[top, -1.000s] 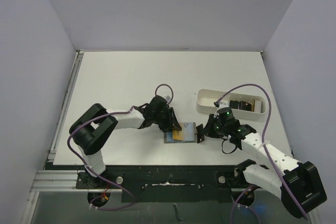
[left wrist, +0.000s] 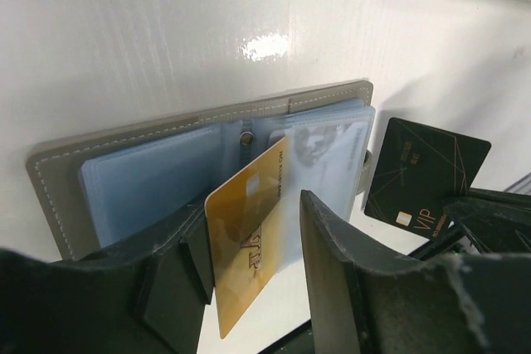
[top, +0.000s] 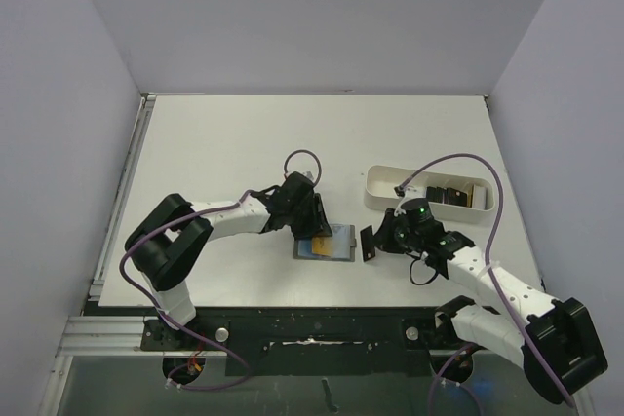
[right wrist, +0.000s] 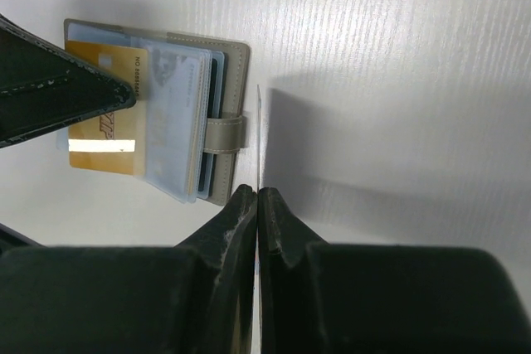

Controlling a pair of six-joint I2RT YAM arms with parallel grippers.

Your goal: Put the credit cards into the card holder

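Observation:
The open card holder (left wrist: 83, 148), grey with clear sleeves, lies flat on the table. A gold VIP card (left wrist: 245, 238) sits tilted at the edge of a clear sleeve (left wrist: 328, 159), much of it sticking out. My left gripper stands over the holder with its fingers parted around this card; the card is close to the left finger (left wrist: 196, 246), with a gap to the other. Right of the holder, my right gripper is shut on a black VIP card, held on edge and seen as a thin line in the right wrist view.
A white tray (top: 390, 174) with dark items and a pale block (top: 479, 197) stands at the back right. The holder's strap (right wrist: 224, 134) faces the black card across a narrow gap. Much of the white table (top: 244, 143) is bare.
The holder has shifted left with the gold card, widening its gap to the black card. My left gripper has moved slightly left. The right gripper has barely moved.

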